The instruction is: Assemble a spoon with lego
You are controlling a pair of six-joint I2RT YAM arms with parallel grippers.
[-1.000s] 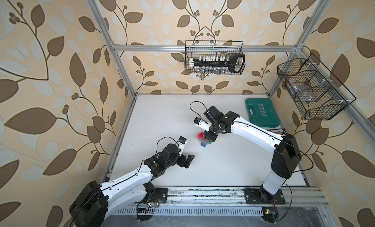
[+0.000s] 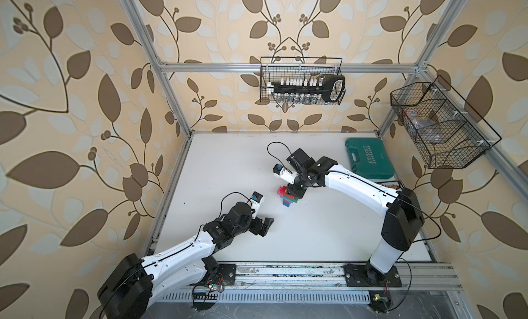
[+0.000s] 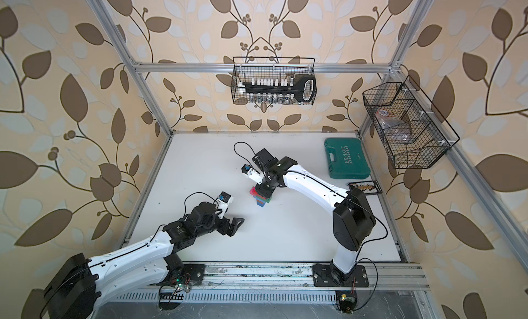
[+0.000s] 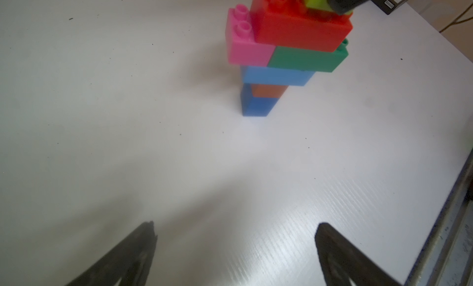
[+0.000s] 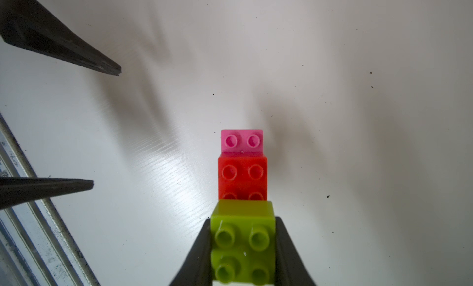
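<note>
A stack of bricks stands upright near the middle of the table. From the bottom it shows a dark blue brick (image 4: 257,106), an orange brick (image 4: 267,91), a light blue brick (image 4: 278,75), then a pink brick (image 4: 247,52) and a green brick (image 4: 305,59) side by side. Over these two sits a red brick (image 4: 305,29). On top is a lime green brick (image 5: 242,246), held between the fingers of my right gripper. My left gripper stands open to the front left, empty and apart from the stack.
A green case (image 2: 369,158) and a small dark tray (image 3: 364,187) lie on the right side of the table. Wire baskets hang on the frame at the back (image 2: 301,81) and right (image 2: 445,124). The left half of the white table (image 2: 220,159) is clear.
</note>
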